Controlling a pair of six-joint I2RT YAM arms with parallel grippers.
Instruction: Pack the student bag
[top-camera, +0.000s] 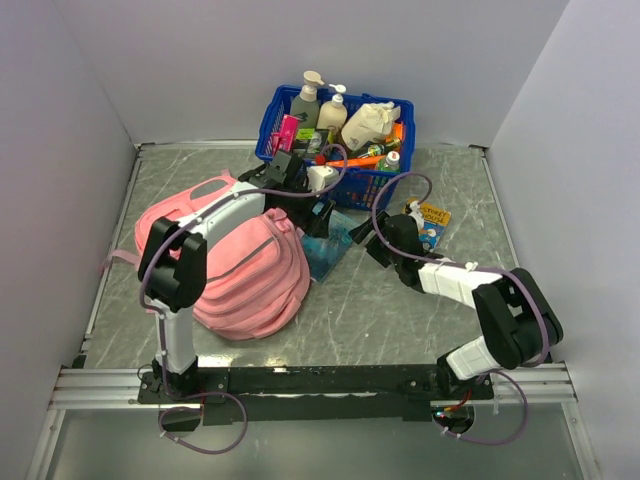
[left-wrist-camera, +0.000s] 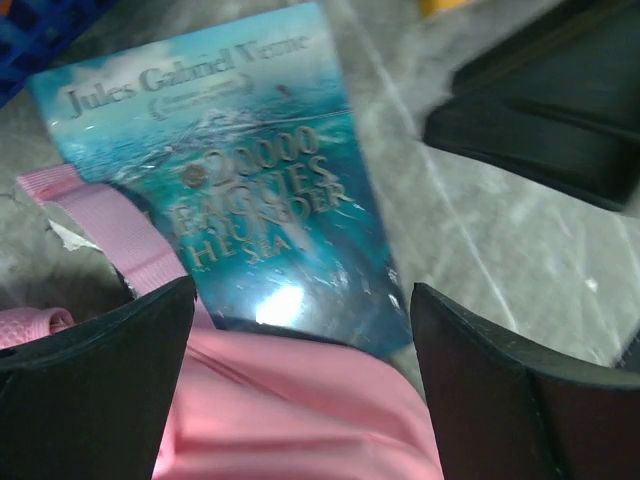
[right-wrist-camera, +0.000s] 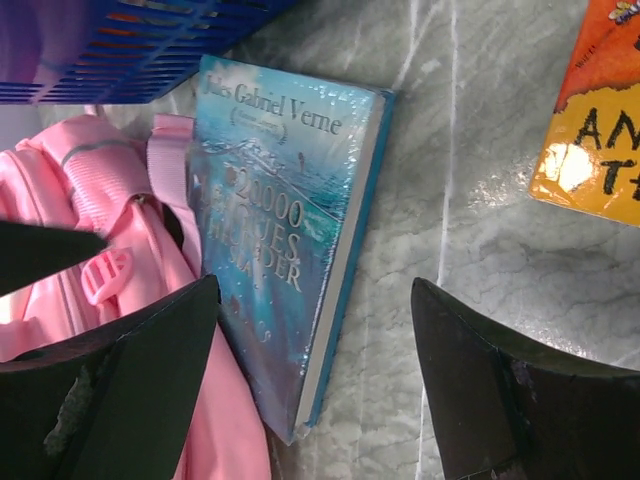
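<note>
A pink backpack (top-camera: 245, 275) lies on the left of the table, its strap touching a teal Jules Verne book (left-wrist-camera: 270, 200), which lies flat beside it. My left gripper (top-camera: 318, 220) is over the book's left part and the bag's edge, fingers apart with nothing held. My right gripper (top-camera: 365, 235) hovers near the book's right side, fingers apart, empty; the book's page-edge side shows clearly in the right wrist view. A yellow-orange book (right-wrist-camera: 590, 150) lies farther right, partly behind the right arm in the top view.
A blue basket (top-camera: 390, 190) full of bottles and other items stands at the back, close to both grippers. Bare table (top-camera: 360, 330) shows at the front middle; walls border the sides and back.
</note>
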